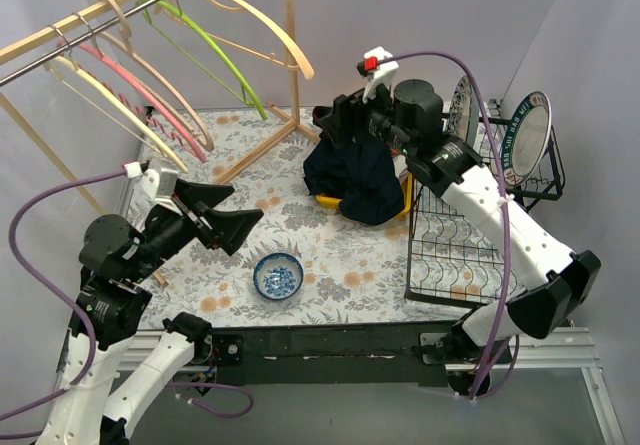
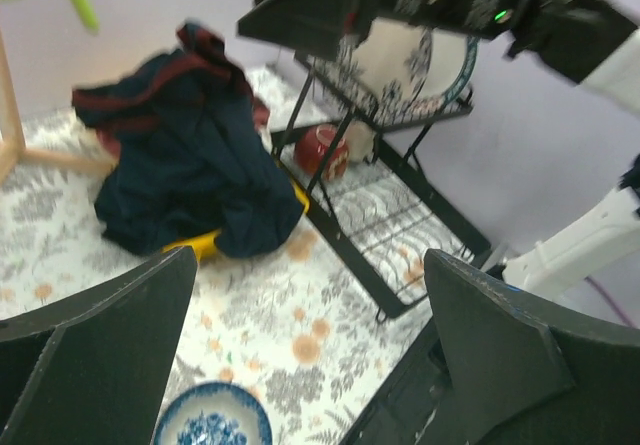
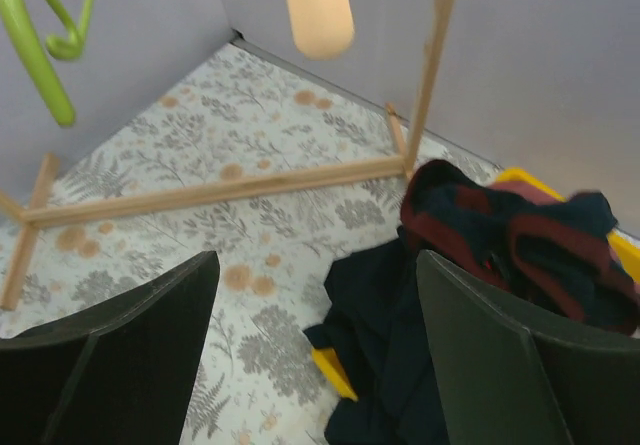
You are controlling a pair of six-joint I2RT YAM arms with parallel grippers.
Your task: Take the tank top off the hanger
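The dark navy tank top (image 1: 355,182) lies crumpled over a yellow basket (image 1: 328,202), off any hanger; its reddish-striped edge shows in the left wrist view. Above its upper end is my right gripper (image 1: 337,123), part open, and its wrist view shows no cloth between the fingers. A bare wooden hanger (image 1: 262,17) hangs from the rail's far end, with a green hanger (image 1: 215,50) beside it. My left gripper (image 1: 240,220) stands open and empty over the table, left of the garment and above the bowl's left side.
Pink and cream hangers (image 1: 135,85) hang along the rack's rail (image 1: 110,23). A blue-patterned bowl (image 1: 278,276) sits near the front edge. At right stands a black wire rack (image 1: 463,255) with plates (image 1: 527,137). Between bowl and garment the table is clear.
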